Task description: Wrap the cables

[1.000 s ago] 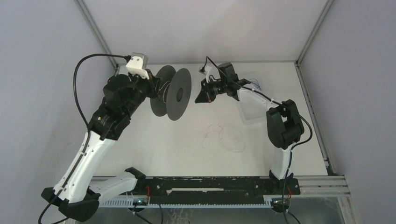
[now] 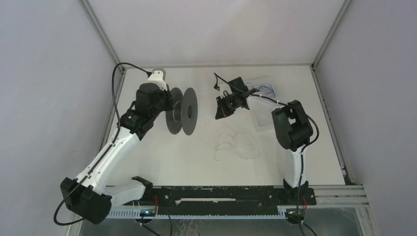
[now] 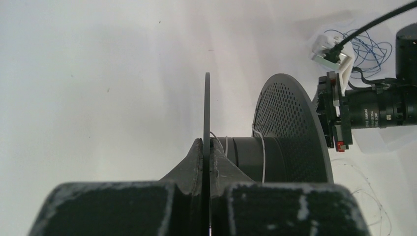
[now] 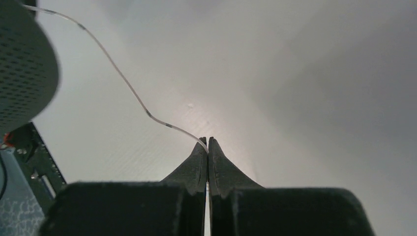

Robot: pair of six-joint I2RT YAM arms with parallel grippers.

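A dark grey spool [image 2: 189, 118] with two round flanges is held above the table's left half by my left gripper [image 2: 170, 104]. In the left wrist view, the near flange [image 3: 207, 103] stands edge-on between its shut fingers. Some thin pale cable [image 3: 263, 156] loops over the spool's hub. To the right of the spool, my right gripper [image 2: 220, 114] is shut. The right wrist view has the cable [image 4: 125, 82] pinched at its fingertips and running up left past the spool's perforated flange [image 4: 27, 73]. More loose cable [image 2: 255, 147] lies in loops on the table.
A clear tray [image 2: 265, 123] sits at the back right, partly under the right arm, with a tangle of blue cable [image 2: 265, 89] in it. The front middle of the white table [image 2: 206, 169] is free apart from the loose loops.
My left gripper has brought the spool lower, with a slight shift right in its arm. The right gripper has moved a little right and toward the front. The loose loops on the table shifted slightly.
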